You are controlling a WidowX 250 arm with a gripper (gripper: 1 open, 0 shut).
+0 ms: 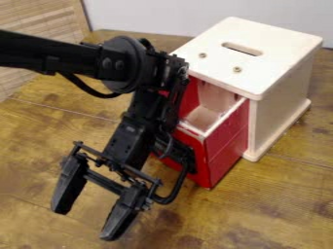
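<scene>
A pale wooden box (pixel 279 117) with a slot and two holes in its top stands at the right. A red-fronted drawer (pixel 224 146) is pulled part way out of it, its pale inside showing. My black gripper (pixel 92 204) hangs over the floor at the lower left, in front of and left of the drawer, its two fingers apart with nothing visible between them. The arm hides part of the drawer and the box's left side.
The wooden floor (pixel 260 214) is clear at the lower right and the left. A light wooden panel (pixel 33 68) stands at the upper left, behind the arm.
</scene>
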